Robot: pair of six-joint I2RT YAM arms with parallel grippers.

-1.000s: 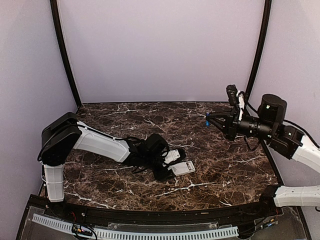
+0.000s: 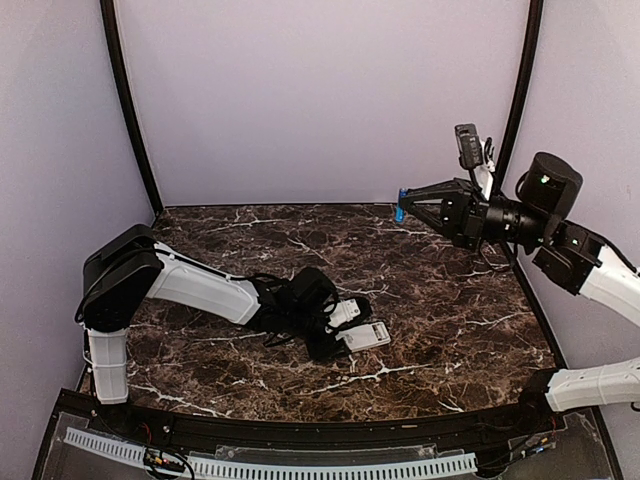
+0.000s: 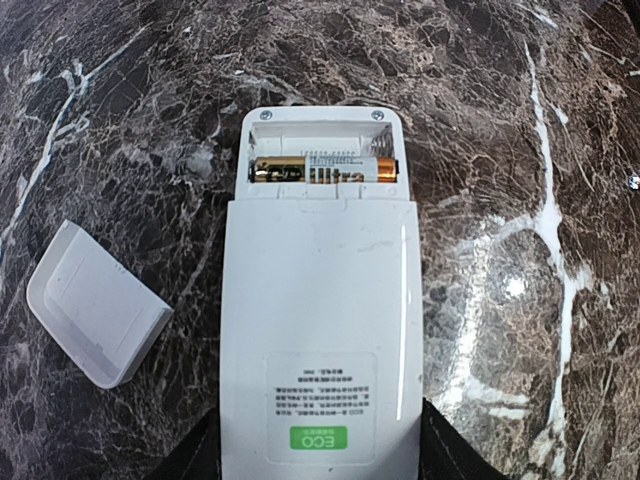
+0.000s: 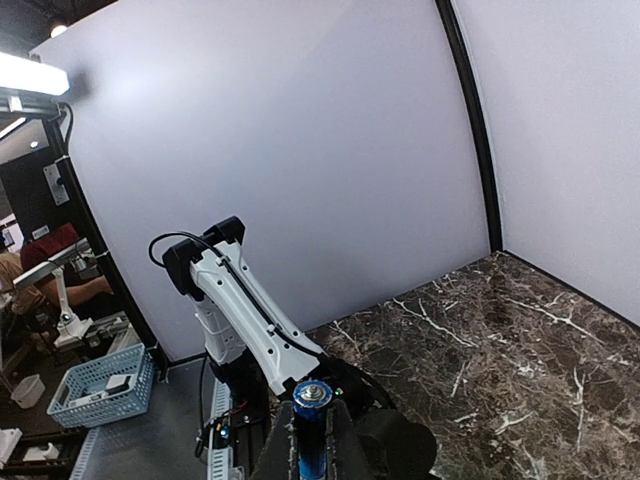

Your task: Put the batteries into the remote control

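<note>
The white remote (image 3: pixel 320 300) lies on the table, its battery bay open with one gold-and-white battery (image 3: pixel 323 170) inside. The loose battery cover (image 3: pixel 95 300) is beside it on the left in the left wrist view. My left gripper is around the remote's lower end, a finger at either side. My right gripper (image 2: pixel 402 200) is raised at the right, shut on an upright blue battery (image 4: pixel 312 420).
The dark marble table (image 2: pixel 250 390) is mostly clear, bounded by white walls and a front rail. A blue basket (image 4: pixel 100 395) stands outside the work surface in the right wrist view.
My right gripper has risen and moved slightly left with the blue battery. The left arm looks unchanged.
</note>
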